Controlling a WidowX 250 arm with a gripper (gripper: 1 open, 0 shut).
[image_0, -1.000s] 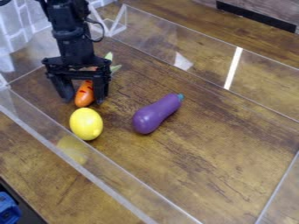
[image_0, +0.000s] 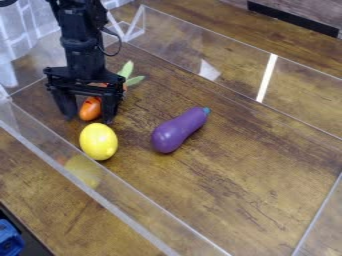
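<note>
My black gripper (image_0: 86, 100) is low at the upper left of the camera view, its open fingers either side of an orange carrot (image_0: 90, 108), whose green top (image_0: 126, 73) shows behind it. A yellow lemon-like object (image_0: 98, 141) lies just in front of the gripper, and a purple eggplant (image_0: 179, 130) rests to the right.
Clear plastic walls edge the wooden surface (image_0: 241, 180), which is bare across its right part. A small blue object (image_0: 7, 239) is outside the wall at the bottom left.
My gripper has shifted slightly to the left and down around the carrot. The lemon and eggplant look unmoved.
</note>
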